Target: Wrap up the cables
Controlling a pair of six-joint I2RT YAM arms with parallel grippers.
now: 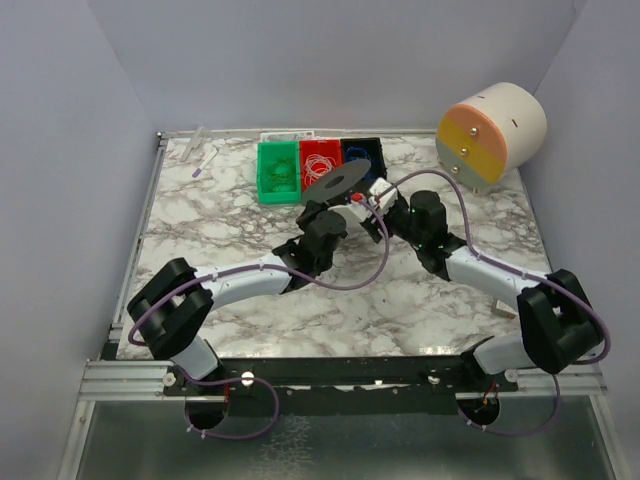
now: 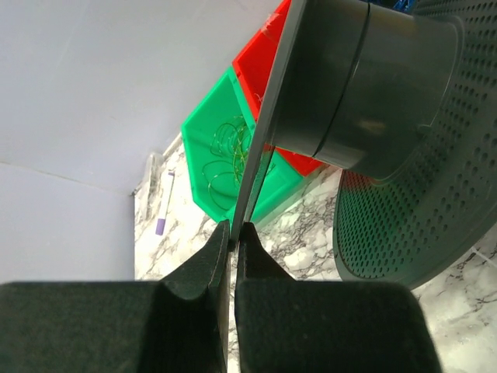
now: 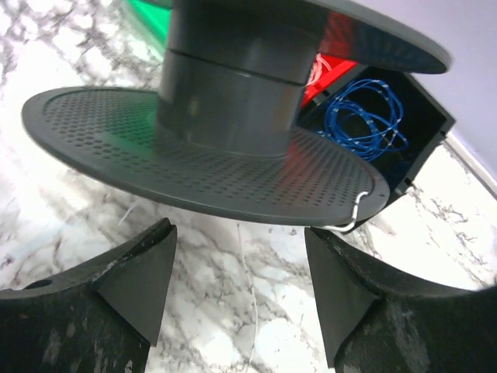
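A dark grey spool with perforated flanges is raised over the table, tilted. My left gripper is shut on the thin edge of one flange. My right gripper stands open just below and in front of the lower flange; a short white cord shows at that flange's edge. Cables lie in the bins behind: green in the green bin, white in the red bin, blue in the black bin.
A large cream cylinder with a coloured face stands at back right. A small pale block lies at the right. The marble table is mostly clear at left and front.
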